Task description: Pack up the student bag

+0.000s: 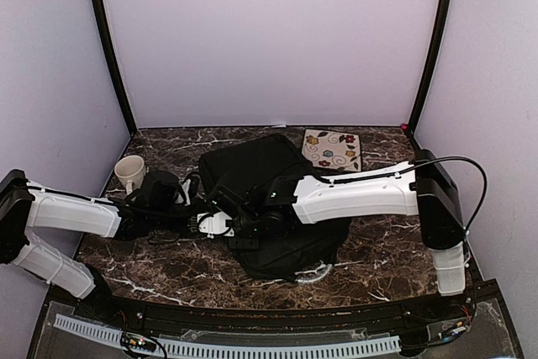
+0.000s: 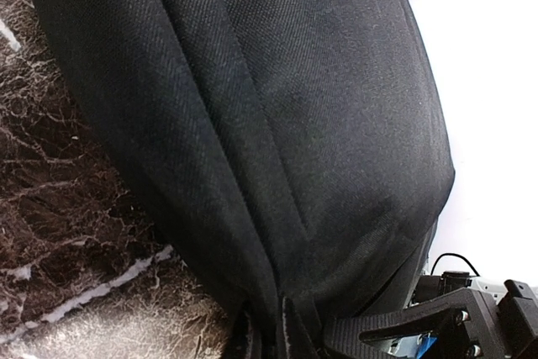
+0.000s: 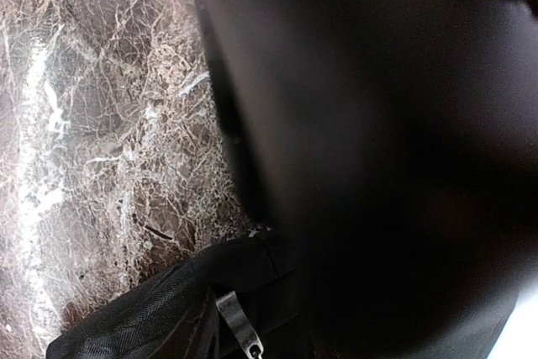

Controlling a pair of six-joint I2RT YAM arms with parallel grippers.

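Observation:
The black bag (image 1: 252, 157) lies on the marble table, its middle covered by my right arm in the top view. In the left wrist view its dark fabric (image 2: 303, 90) runs down to my left gripper, which is shut on a thin fold at the bag's edge. My right gripper is low over the bag's left side, its fingers part open. Between its fingers shows a metal zipper pull (image 3: 239, 323), and no grip on it can be made out. A large dark, blurred shape hides much of the right wrist view.
A white cup (image 1: 130, 171) stands at the left, behind my left arm. A board with a flower pattern (image 1: 333, 149) lies behind the bag at the right. Bare table (image 1: 387, 266) shows at the front right. A clear strap or tube (image 1: 314, 275) sits at the bag's front edge.

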